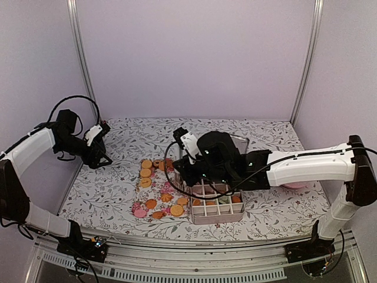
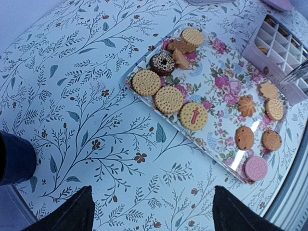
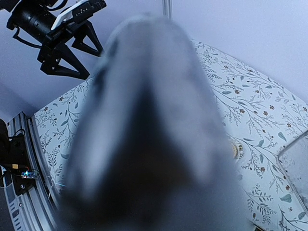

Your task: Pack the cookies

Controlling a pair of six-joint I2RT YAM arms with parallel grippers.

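A floral tray of assorted cookies, including round ones, a chocolate donut and a pink one, lies left of the divided box, some of whose compartments hold cookies. My right gripper is over the box's left part and the tray's edge; a large blurred grey shape fills the middle of the right wrist view, and what it holds cannot be made out. My left gripper hangs open and empty at the left, its fingers spread in the left wrist view.
A clear container stands behind the divided box, and a pink item lies at the right, partly under the right arm. The table around the left gripper is clear except for a dark blue cup-like object. Walls enclose the sides and back.
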